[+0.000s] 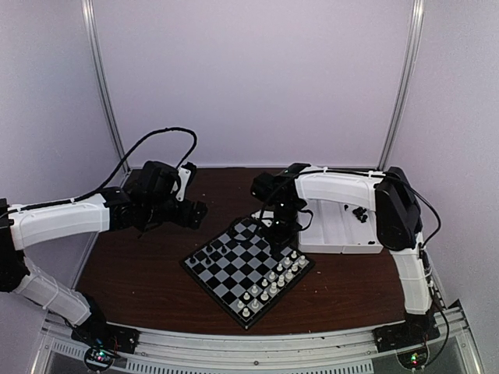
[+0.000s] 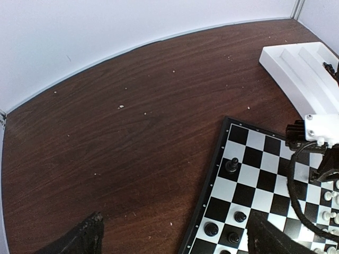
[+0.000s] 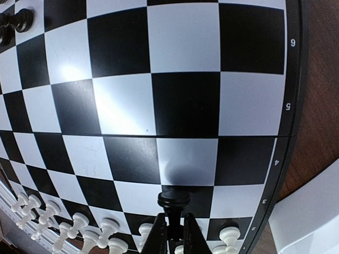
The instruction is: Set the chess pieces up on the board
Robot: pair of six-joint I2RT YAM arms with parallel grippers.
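Observation:
The chessboard (image 1: 216,299) lies on the table, with white pieces (image 1: 274,286) lined along its right side and several black pieces (image 1: 209,257) toward its left. My right gripper is shut on a black piece (image 3: 174,201), whose round base points outward. It hangs low over the board near the white pieces; a dark shadow falls on a light square beyond the base. My left gripper hovers off the board's far left side, fingers spread, nothing between them. A lone black piece (image 2: 232,165) stands near the board's far edge.
The white tray (image 1: 335,238) sits right of the board with several black pieces (image 1: 359,213) inside. My right arm covers part of the tray and board in the top view. The table (image 2: 132,143) is bare at the far left.

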